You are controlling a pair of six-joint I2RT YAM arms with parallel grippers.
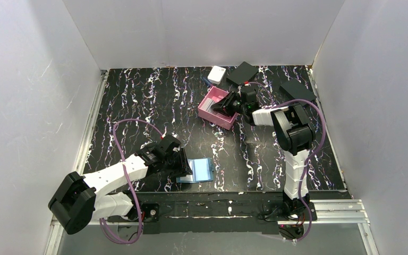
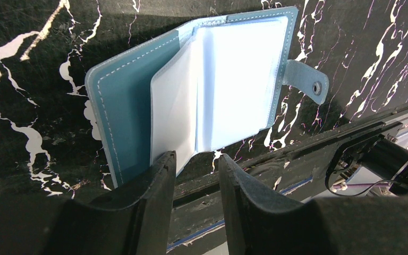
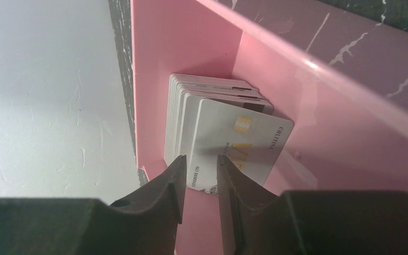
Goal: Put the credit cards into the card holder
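Observation:
A light-blue card holder [image 2: 239, 79] lies spread open on the table, its clear sleeves partly lifted at the left. Over its left side in the top view is my left gripper, fingers parted, one finger close to the raised sleeve [image 2: 174, 98]. Whether they touch, I cannot tell. A stack of white credit cards [image 3: 178, 119] leans in a corner of the pink box [image 1: 216, 118]. Its front card [image 3: 234, 141] has a gold chip. Inside the box, my right gripper stands open before this card, its fingertips near the card's lower edge, gripping nothing visible.
Behind the pink box lie a small white box [image 1: 217, 74] and a dark flat box [image 1: 242, 73]. Another dark box [image 1: 297, 91] is at the right. The table's back left part is free. The pink wall [image 3: 345, 101] rises close beside the right gripper.

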